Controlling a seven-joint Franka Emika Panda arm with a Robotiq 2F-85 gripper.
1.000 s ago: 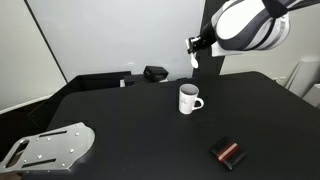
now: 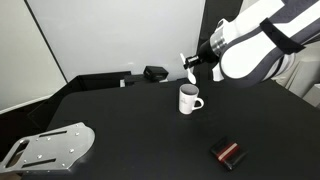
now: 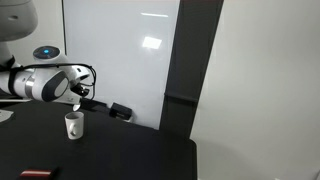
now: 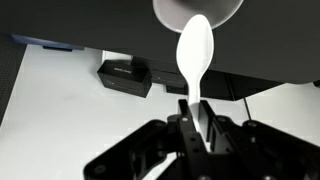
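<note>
A white spoon [image 4: 196, 52] is pinched between the fingers of my gripper, its bowl pointing away from the fingers. In exterior view 1 the gripper [image 2: 190, 60] is just above the white mug [image 2: 188, 98], with the spoon [image 2: 190, 74] hanging down over the mug's opening. The mug stands upright on the black table, handle toward the right in that view. Exterior view 2 has the spoon [image 3: 77, 104] close above the mug [image 3: 74, 124]. In the wrist view the mug [image 4: 196, 10] shows partly at the top edge, behind the spoon's bowl.
A dark box with a reddish-brown stripe [image 2: 228, 152] lies at the front right of the table. On the left is a grey metal plate [image 2: 50, 148]. A small black box [image 2: 155, 73] sits at the back near the whiteboard [image 2: 110, 35]. The middle table is clear.
My gripper has come down and slightly left with the spoon, which is now lower and closer to the mug. The mug has stayed in place.
</note>
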